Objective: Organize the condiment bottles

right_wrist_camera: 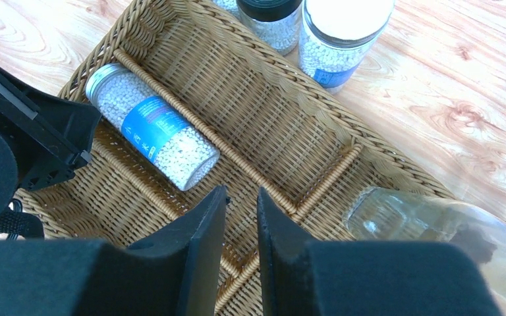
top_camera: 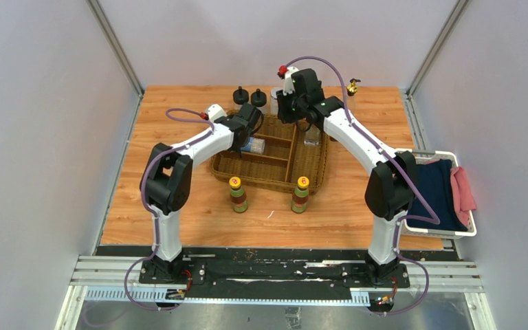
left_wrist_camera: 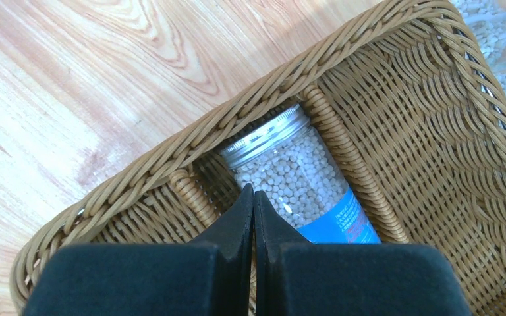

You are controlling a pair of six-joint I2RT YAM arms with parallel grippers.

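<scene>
A wicker basket [top_camera: 254, 175] with compartments holds a white-bead jar [left_wrist_camera: 296, 178] with a blue label, lying on its side in the middle slot, and a clear bottle [right_wrist_camera: 421, 230] standing upright in the right compartment. My left gripper is shut, just over the jar's lid end. My right gripper is above the basket near the divider, its fingertips slightly apart; nothing held shows between them. Two green bottles with yellow caps [top_camera: 238, 199] stand in front of the basket.
Upright jars [right_wrist_camera: 333, 59] and black-topped containers [top_camera: 240, 96] stand behind the basket, with a gold-topped bottle [top_camera: 353, 89] at the back right. A white bin [top_camera: 465, 230] with cloths sits at the right. The table's front left is clear.
</scene>
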